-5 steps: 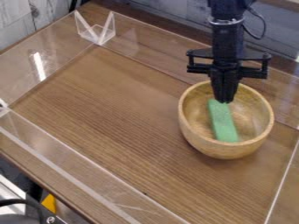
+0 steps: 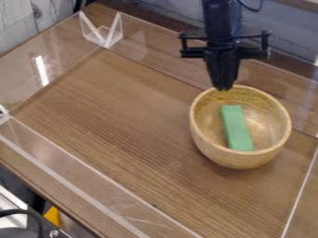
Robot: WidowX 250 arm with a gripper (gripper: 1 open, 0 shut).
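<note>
A tan bowl sits on the right side of the wooden table, with a green block lying inside it. My gripper hangs just above the bowl's back rim, shut, with nothing visible between its fingers. The black arm body rises behind it toward the top of the view.
A small clear rack stands at the back left. The left and front of the wooden table are bare. A cable and some dark and yellow parts show beyond the lower-left edge.
My gripper has moved up and slightly left, from over the bowl's interior to above its back rim. The bowl and green block look unchanged.
</note>
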